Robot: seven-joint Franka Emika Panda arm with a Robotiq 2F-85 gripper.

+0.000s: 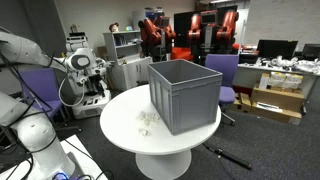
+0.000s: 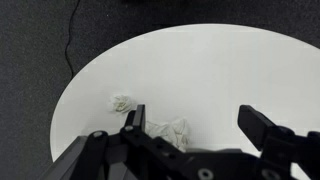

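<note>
My gripper stands open above the white round table, its black fingers wide apart. In the wrist view, a small crumpled whitish piece [image 2: 122, 103], cloth or paper, lies just left of the left finger. A larger crumpled whitish heap [image 2: 172, 132] shows between the fingers, lower in the view and partly covered by the gripper body. Nothing is gripped. The exterior view shows pale crumpled pieces [image 1: 147, 117] near the middle of the table [image 1: 122, 112], beside a large grey bin [image 1: 186, 98]. The bin's inner floor is hidden from this angle.
The tall bin takes up the table's right half in the exterior view. Bare tabletop lies left of the crumpled pieces. A purple chair [image 1: 222, 72] stands behind the table, and a dark bar [image 1: 228, 156] lies on the floor at right.
</note>
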